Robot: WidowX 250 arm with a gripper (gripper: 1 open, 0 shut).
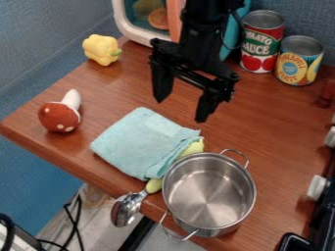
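Note:
My black gripper hangs over the back middle of the wooden table, open, with nothing between its fingers. Below it lie a folded light-blue cloth and a yellow object partly under or behind it. A steel pot stands at the front right, with a metal utensil beside it at the table's edge. A red-and-white mushroom-like toy sits at the left edge, and a yellow toy at the back left.
A tomato sauce can and a second can stand at the back right, near a small red object. A teal container is behind the arm. Black equipment lines the right edge. Table space is clear left of the gripper.

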